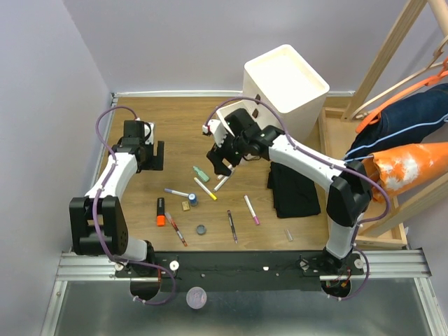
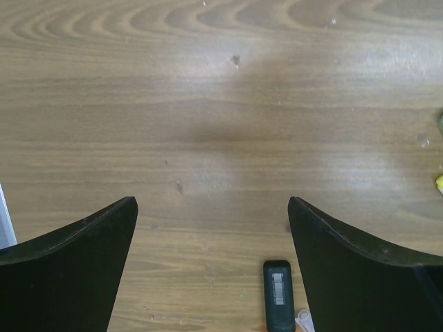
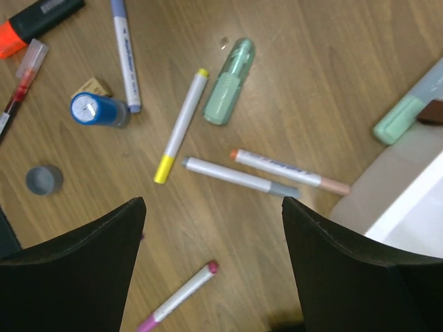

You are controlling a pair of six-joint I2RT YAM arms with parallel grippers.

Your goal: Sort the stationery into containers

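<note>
In the top view my left gripper (image 1: 159, 156) stands open and empty over bare table at the left. My right gripper (image 1: 222, 162) is open too, above the loose markers; nothing is between its fingers. The right wrist view shows a grey-capped marker (image 3: 241, 178), an orange-tipped marker (image 3: 291, 171), a yellow marker (image 3: 181, 126), a green bottle (image 3: 230, 81), a blue ink bottle (image 3: 99, 109) and a pink marker (image 3: 178, 296). An orange-black highlighter (image 1: 161, 212), red pen (image 1: 176, 229) and black pen (image 1: 232, 226) lie nearer the front. The white drawer (image 1: 232, 108) is pulled out, partly hidden by the right arm.
The white cabinet (image 1: 287, 73) stands at the back right. Folded black cloth (image 1: 294, 190) lies right of the markers. A wooden rack (image 1: 392, 49) with bags borders the right side. The back left of the table is clear.
</note>
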